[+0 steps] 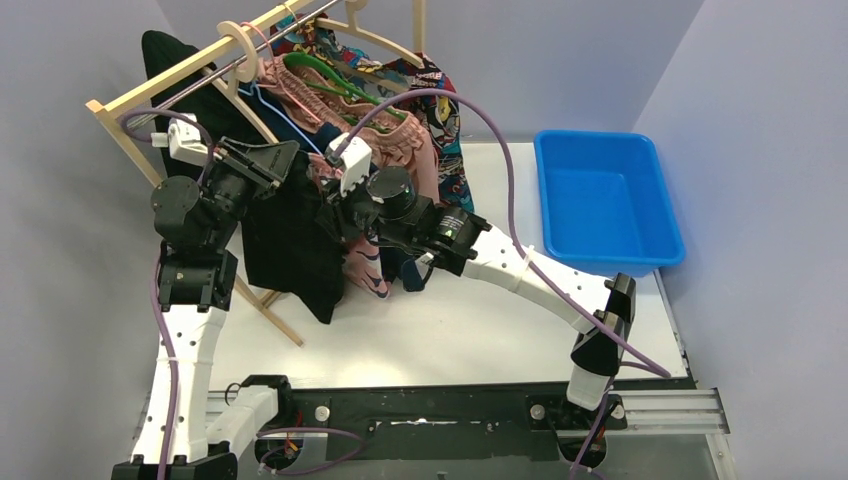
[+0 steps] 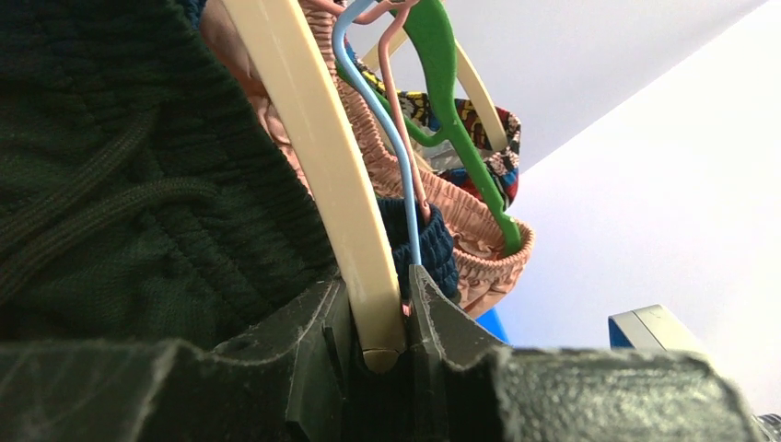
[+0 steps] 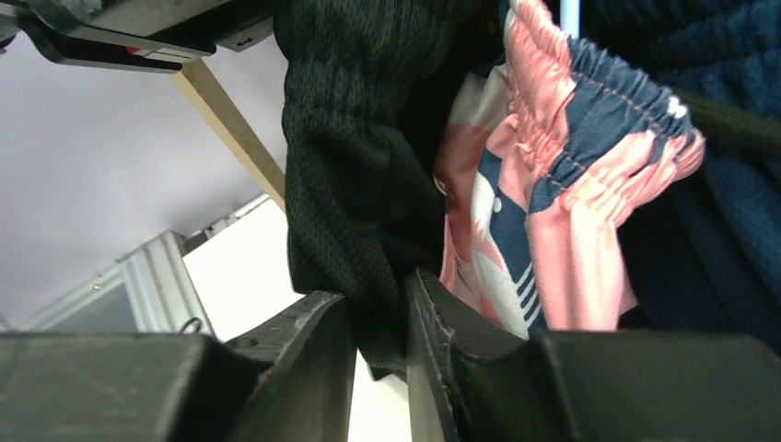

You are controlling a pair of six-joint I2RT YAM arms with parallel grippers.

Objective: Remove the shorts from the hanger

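Dark green shorts point(image 1: 285, 250) hang from the rack at the left. My left gripper is shut on the lower end of a pale wooden hanger arm point(image 2: 336, 157). Beside that arm runs the shorts' gathered waistband point(image 2: 267, 175) with its drawstring. Lower down, my right gripper stands part open, its fingers point(image 3: 428, 341) apart on either side of a narrow fold of dark cloth point(image 3: 355, 193). A light gap shows below the fold between them. In the top view the right fingertips are hidden against the clothes.
Close on the right hang pink-and-navy patterned shorts point(image 3: 589, 193), pink shorts on a green hanger point(image 2: 470, 138), and a blue hanger point(image 2: 387, 120). The wooden rack point(image 1: 180, 70) stands behind. A blue bin point(image 1: 610, 200) sits empty at right; the table point(image 1: 450, 340) in front is clear.
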